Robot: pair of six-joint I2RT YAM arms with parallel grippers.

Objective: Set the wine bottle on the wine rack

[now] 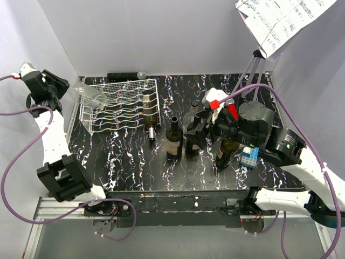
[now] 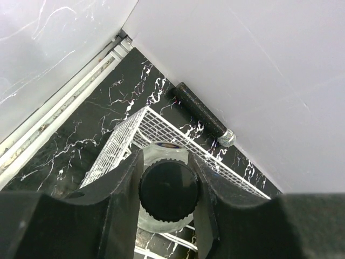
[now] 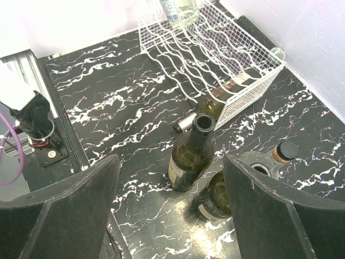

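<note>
A clear glass bottle (image 1: 94,97) with a black cap leans at the left end of the white wire wine rack (image 1: 118,106). In the left wrist view its cap (image 2: 168,190) sits between the fingers of my left gripper, very close to both; whether they press on it cannot be told. My right gripper is open and empty, above the bottles in the middle. Another bottle (image 1: 150,120) lies in the rack's right part, neck toward the front. The clear bottle's neck end is cut off in the right wrist view.
Dark bottles (image 1: 173,141) stand upright in the middle and right, with more partly hidden by the right arm. A black cylinder (image 1: 123,76) lies behind the rack. A blue box (image 1: 249,157) sits at right. The front left counter is clear.
</note>
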